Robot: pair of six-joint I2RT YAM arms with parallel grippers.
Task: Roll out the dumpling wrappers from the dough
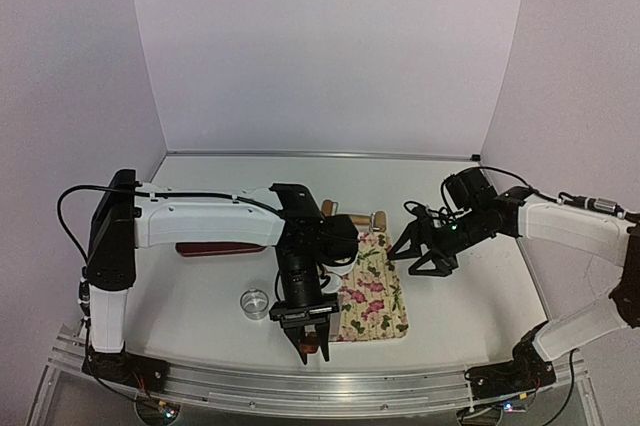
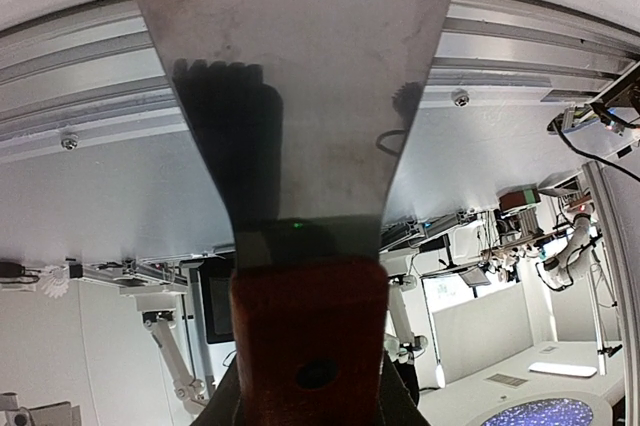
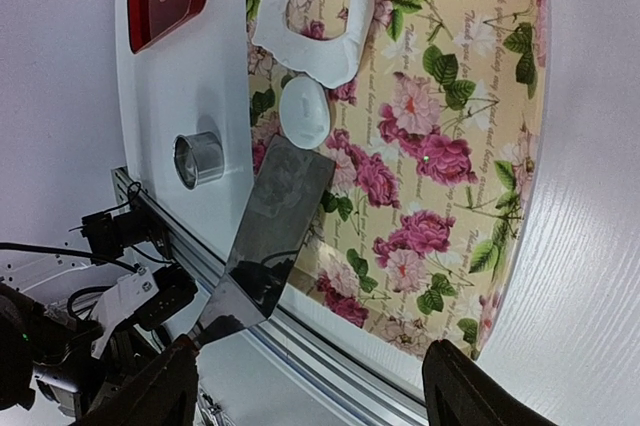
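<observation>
My left gripper (image 1: pixel 312 338) is at the table's front edge, shut on the red-brown handle (image 2: pixel 308 336) of a steel scraper, whose flat blade (image 2: pixel 300 16) fills the middle of the left wrist view. In the right wrist view the blade reaches over the floral board (image 3: pixel 430 266) to a small white dough disc (image 3: pixel 304 111). A white ring of dough (image 3: pixel 353 36) lies beyond the disc. My right gripper (image 1: pixel 418 252) hangs open at the board's right side, nothing between its fingers.
A red tray (image 3: pixel 140 21) and a small round cup (image 1: pixel 254 304) are left of the board. Wooden rollers (image 1: pixel 360 221) lie at the board's back. The table right of the board is clear.
</observation>
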